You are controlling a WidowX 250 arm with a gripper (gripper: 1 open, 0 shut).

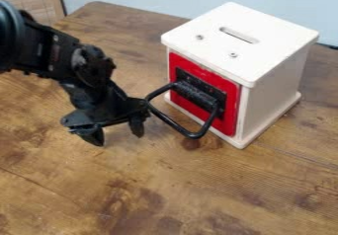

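Observation:
A white box (271, 91) with a slot and two screws on top stands on the wooden table (169, 195). Its front has a red panel (232, 122) with a black fitting and a black loop handle (196, 133) sticking out toward the lower left. My black gripper (115, 133) is just left of the handle, pointing down above the table, its fingers open with nothing visible between them. Whether it touches the handle is hard to tell.
The table is clear in front and to the left of the box. A pale wall is behind, with a slatted wooden piece at the top left edge.

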